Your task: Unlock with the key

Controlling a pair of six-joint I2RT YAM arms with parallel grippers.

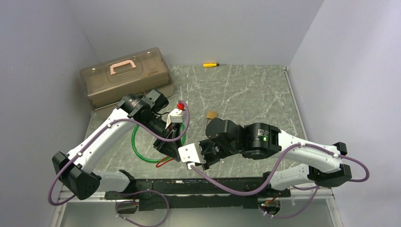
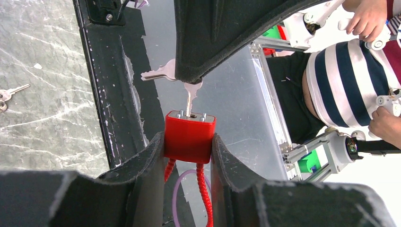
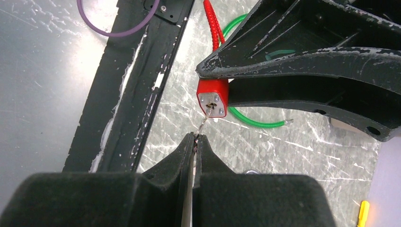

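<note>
In the left wrist view my left gripper is shut on a red lock body [image 2: 188, 142] with a steel face and a red cord below it. A key [image 2: 189, 97] stands at that face. My right gripper is shut on the key [image 3: 204, 119], whose blade meets the keyway of the lock [image 3: 212, 97]; how deep it sits is hard to tell. A second key on the same bunch [image 2: 156, 74] hangs beside it. In the top view both grippers meet low at the centre, mostly hidden by the arms.
A brass padlock [image 1: 212, 115] and a yellow screwdriver [image 1: 210, 65] lie on the marble mat [image 1: 246, 90]. A lidded toolbox [image 1: 123, 75] stands back left. A green tube [image 1: 137, 146] lies near the left arm. Loose keys [image 2: 9, 93] lie on the mat. The right half is mostly clear.
</note>
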